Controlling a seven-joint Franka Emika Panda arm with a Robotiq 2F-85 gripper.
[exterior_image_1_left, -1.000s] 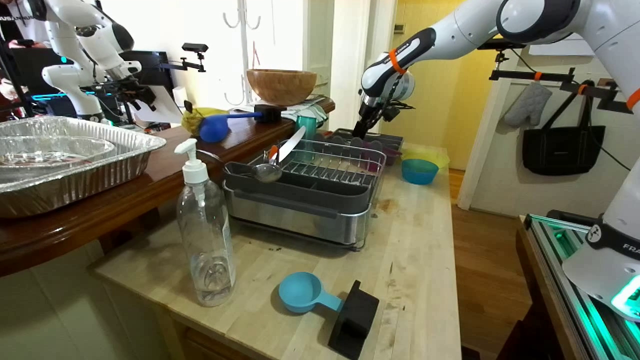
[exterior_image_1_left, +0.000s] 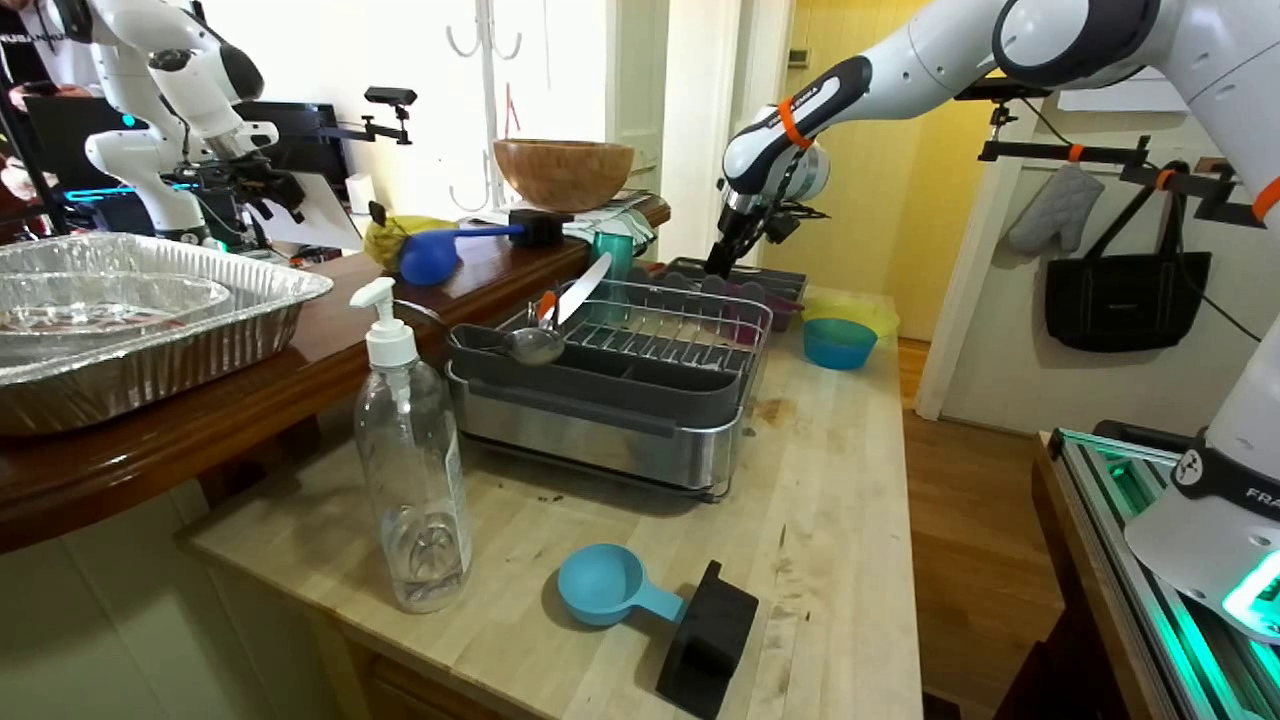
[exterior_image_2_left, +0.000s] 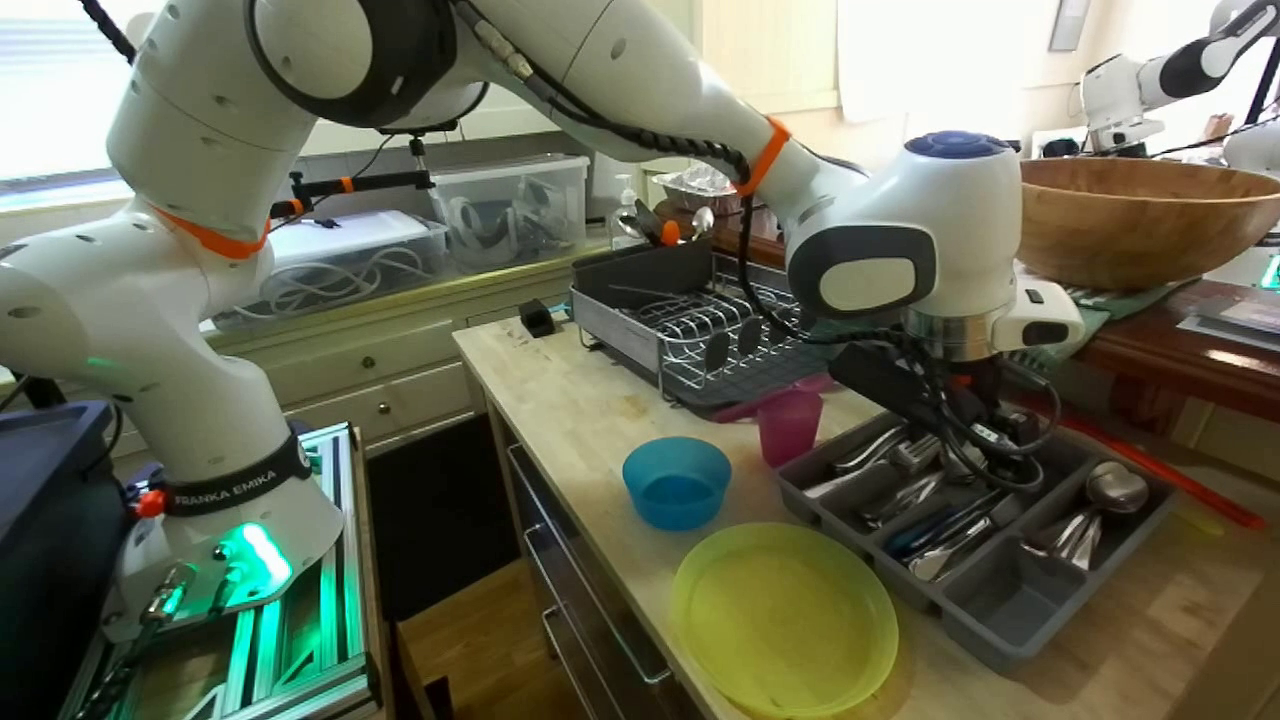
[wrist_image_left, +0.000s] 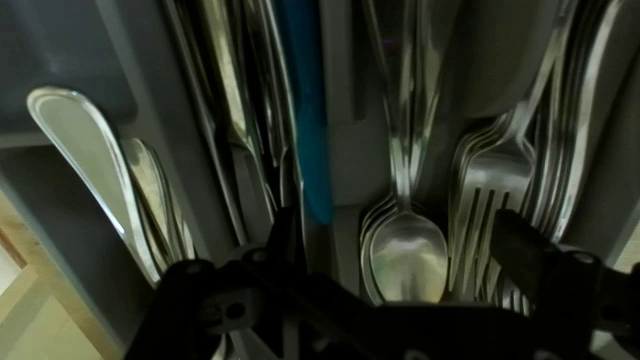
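Note:
My gripper is open, hanging low over the grey cutlery tray (exterior_image_2_left: 1029, 642). Its two dark fingertips lie wide apart in the wrist view, with the bowls of a stack of spoons (wrist_image_left: 411, 255) seen between them. The right fingertip overlaps a group of forks (wrist_image_left: 495, 177); the left one is near several knives and a blue handle (wrist_image_left: 309, 120). Nothing appears gripped. Whether the fingers touch any cutlery I cannot tell. More silver handles (wrist_image_left: 78, 138) lie in another compartment at the left.
Beside the tray are a yellow plate (exterior_image_2_left: 786, 618), a blue bowl (exterior_image_2_left: 675, 492) and a pink cup (exterior_image_2_left: 788, 430). The dish rack (exterior_image_1_left: 588, 432) stands farther along the counter, near a pump bottle (exterior_image_1_left: 410, 504) and a blue scoop (exterior_image_1_left: 602, 584). A wooden bowl (exterior_image_2_left: 1140, 222) sits on the raised ledge.

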